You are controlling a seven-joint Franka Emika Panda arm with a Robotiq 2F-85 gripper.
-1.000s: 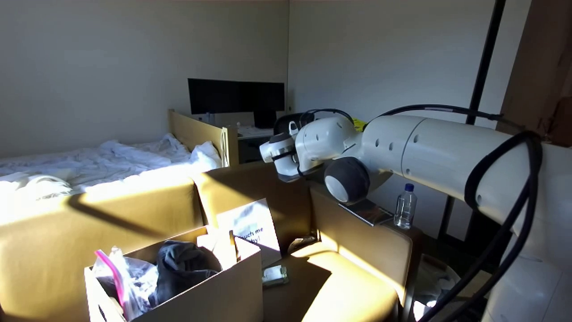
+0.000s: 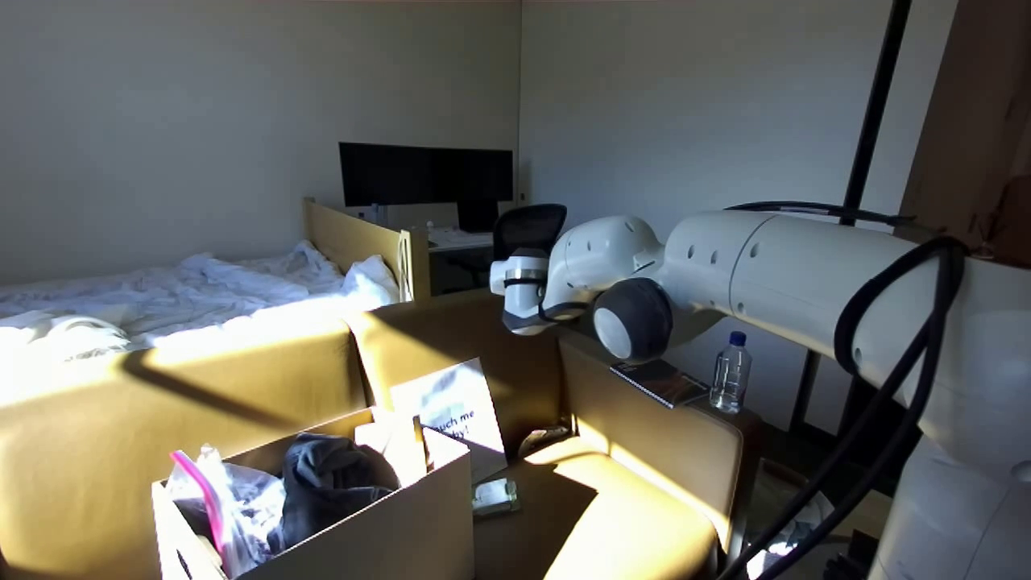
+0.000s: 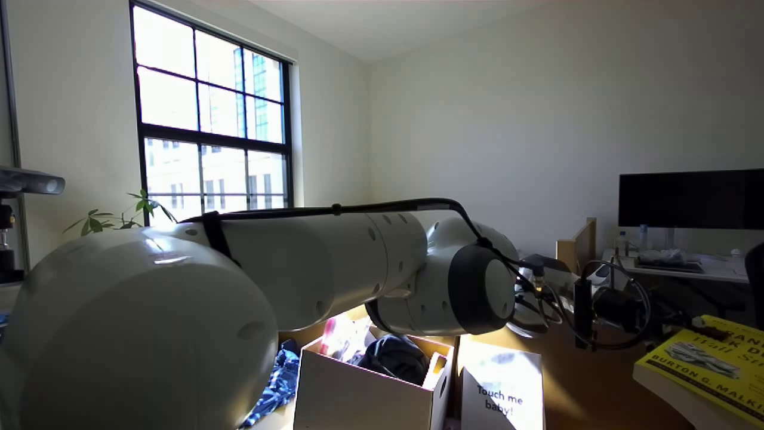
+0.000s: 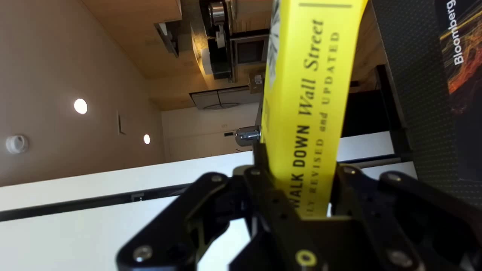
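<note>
A thick yellow book [image 3: 705, 369] juts out from my gripper, which is shut on it. Its yellow spine [image 4: 311, 86], lettered "Walk Down Wall Street", runs up between the two dark fingers in the wrist view. From the second exterior view the book is at the right edge, its cover facing up and tilted, its pages toward the camera. The arm hides both gripper and book in the first exterior view.
On the sofa's armrest lie a dark notebook [image 2: 660, 381] and a water bottle [image 2: 731, 373]. An open box [image 2: 387, 527] holding dark cloth and a plastic bag stands on the sofa, before a white sign [image 2: 454, 411]. The sunlit seat [image 2: 628, 503] has bare room.
The arm's wrist has shifted slightly right and turned. A patch of yellow above the arm is no longer visible in the first exterior view. The box, bottle and notebook have stayed put.
</note>
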